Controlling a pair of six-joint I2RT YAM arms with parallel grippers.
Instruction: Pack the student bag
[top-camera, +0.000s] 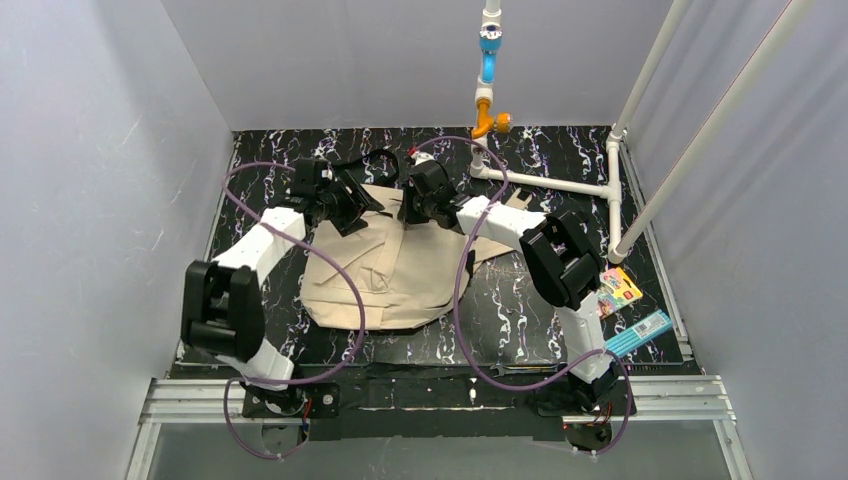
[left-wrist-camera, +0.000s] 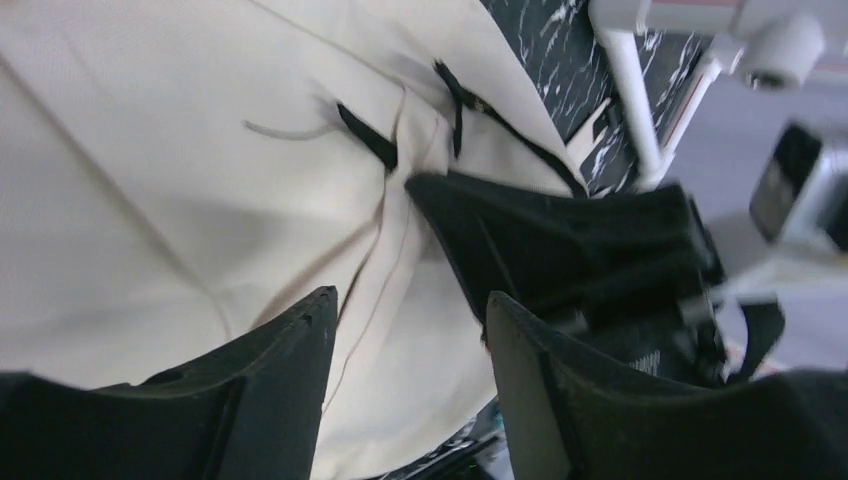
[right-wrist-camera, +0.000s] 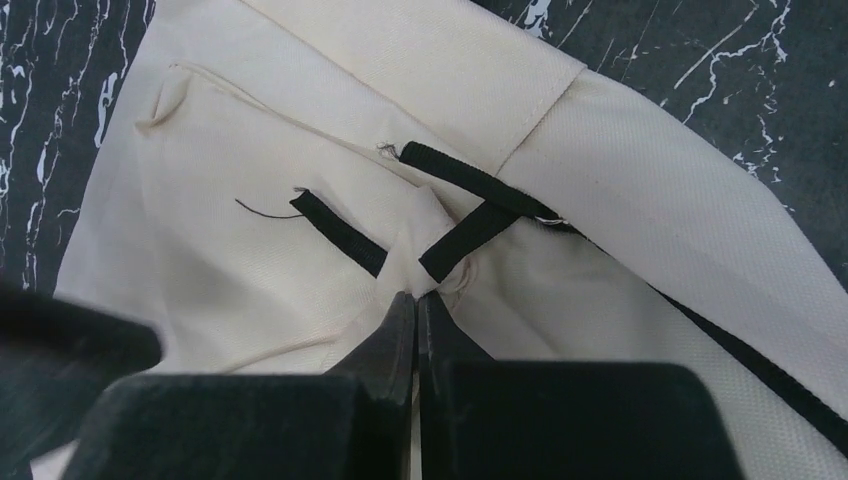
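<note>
A cream cloth bag (top-camera: 430, 265) lies flat on the dark marbled table, its black straps (right-wrist-camera: 340, 232) showing near the upper part. In the right wrist view, my right gripper is shut on a pinched fold of the bag's fabric, right beside the strap ends. My left gripper hangs above the bag with its fingers (left-wrist-camera: 285, 370) apart and nothing between them; the view there is blurred. From above, the left gripper (top-camera: 365, 210) is over the bag's upper left, a short way left of the right gripper (top-camera: 408, 212).
A blue box (top-camera: 640, 332) and a colourful flat pack (top-camera: 618, 290) lie at the right edge of the table. White pipes (top-camera: 550, 182) stand behind and to the right. Bare table shows right of the bag.
</note>
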